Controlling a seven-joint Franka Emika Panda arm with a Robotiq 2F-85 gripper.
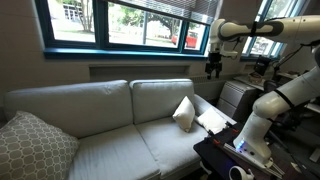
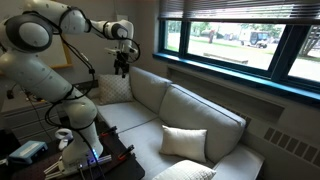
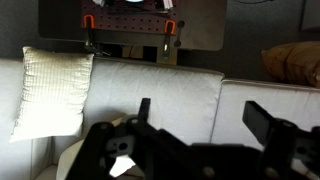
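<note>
My gripper stands open, its two dark fingers far apart and nothing between them in the wrist view. It hangs high in the air, pointing down, in exterior view 1, where the gripper [image 1: 213,71] is small and dark. Below it in the wrist view lies the light grey sofa [image 3: 185,100], and the gripper touches nothing. A white cushion [image 3: 53,95] rests on the sofa at the left of that view; a pale cushion [image 1: 184,114] also leans on the backrest in exterior view 1.
A patterned pillow [image 1: 36,148] sits at the sofa's near left end. The arm's dark mounting table [image 3: 130,27] with orange clamps runs along the top of the wrist view. Behind the sofa is a window wall [image 2: 230,75]. The air around the gripper is clear.
</note>
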